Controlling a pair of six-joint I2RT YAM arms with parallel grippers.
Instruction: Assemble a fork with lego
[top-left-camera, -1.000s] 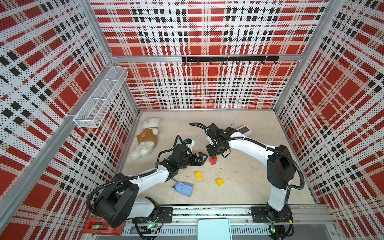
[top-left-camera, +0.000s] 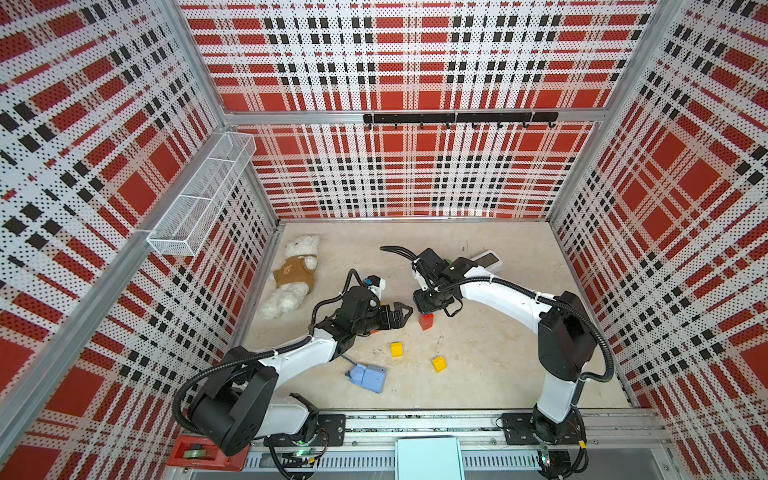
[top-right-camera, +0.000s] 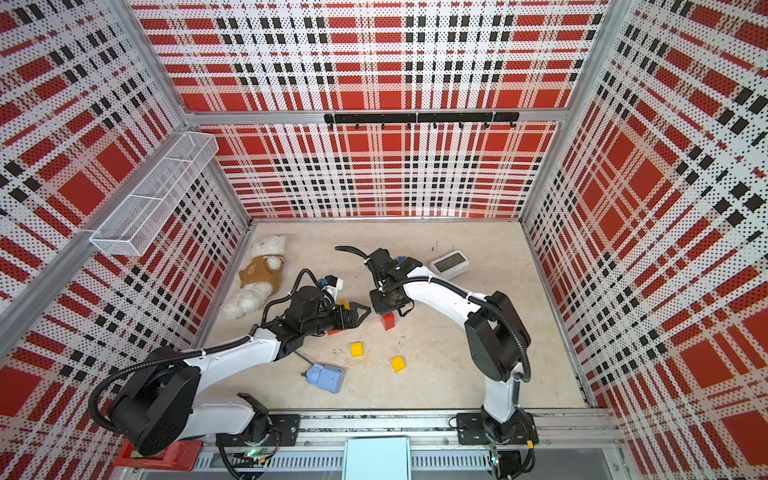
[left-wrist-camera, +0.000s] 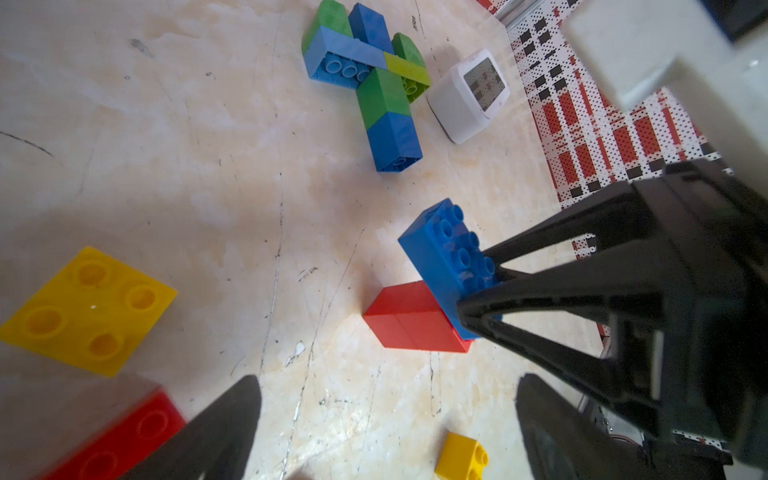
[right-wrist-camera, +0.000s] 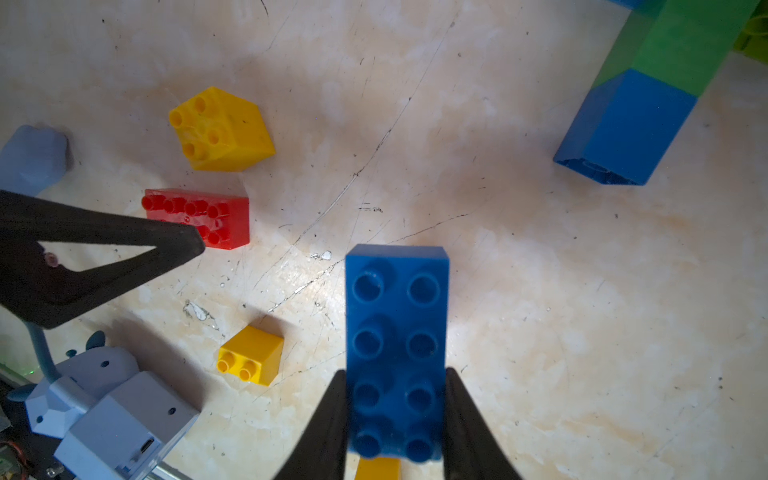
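Observation:
My right gripper is shut on a blue brick (left-wrist-camera: 448, 256) with two rows of studs. Red bricks (left-wrist-camera: 412, 316), with a seam between them, show right against the blue brick's underside; whether they are joined to it I cannot tell. Facing it from the left, my left gripper (top-left-camera: 409, 314) stands open, its blurred fingers (left-wrist-camera: 212, 432) wide apart with nothing between them. On the table behind lies a joined piece of green and blue bricks (left-wrist-camera: 384, 96). A loose red brick (right-wrist-camera: 228, 220) and a yellow brick (right-wrist-camera: 240, 132) lie near the left gripper.
Two smaller yellow bricks (top-left-camera: 397, 349) (top-left-camera: 439, 364) lie toward the front. A blue-grey toy (top-left-camera: 368, 377) is at front left, a plush bear (top-left-camera: 294, 276) at back left. A white device (top-right-camera: 449, 264) stands behind the right arm. Table on the right is clear.
My left gripper has shifted very slightly left and a bit of red now shows beneath it. The right arm has barely moved, still with the blue brick.

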